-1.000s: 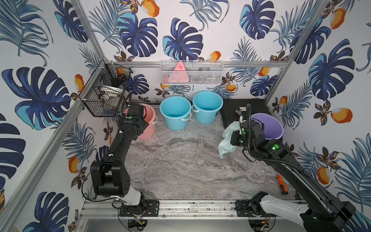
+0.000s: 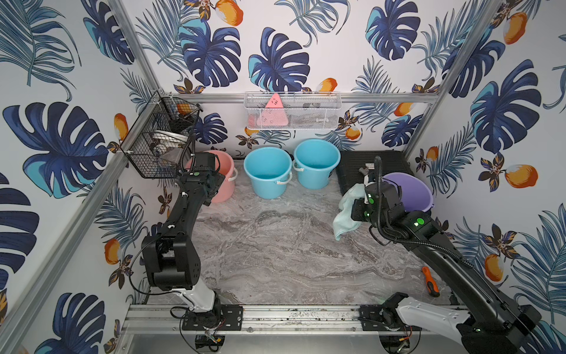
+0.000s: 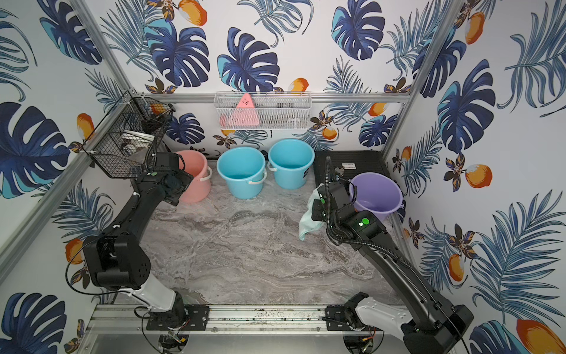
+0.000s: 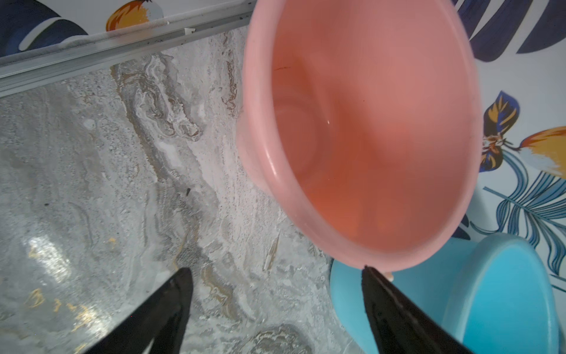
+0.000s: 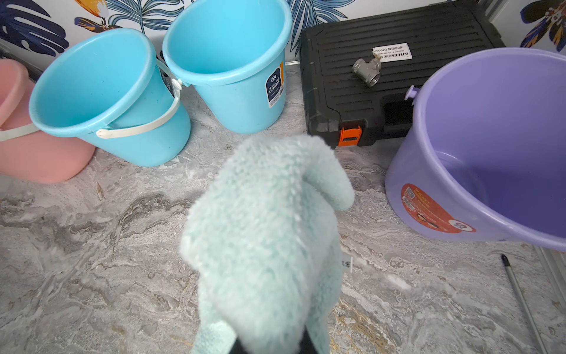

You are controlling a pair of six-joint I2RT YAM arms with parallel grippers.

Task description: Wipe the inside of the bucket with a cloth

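Note:
A pale mint cloth point(image 5: 259, 236) hangs from my right gripper point(image 2: 360, 206), shut on it just left of the purple bucket point(image 5: 495, 147); in the right wrist view it hides most of the fingers. My left gripper stands open beside and over the near rim of the pink bucket point(image 4: 365, 118), with nothing between its fingers. The pink bucket stands at the back left, with two blue buckets point(image 2: 265, 177) point(image 2: 315, 171) to its right.
A black case point(image 5: 377, 70) with a metal fitting lies at the back right. A wire basket point(image 2: 153, 135) hangs above the pink bucket. An orange-handled screwdriver point(image 2: 430, 280) lies front right. The middle of the table is clear.
My left arm has shifted slightly upward in the top left view, and the pink bucket sits a little farther back and left than a second ago. The right arm barely moved.

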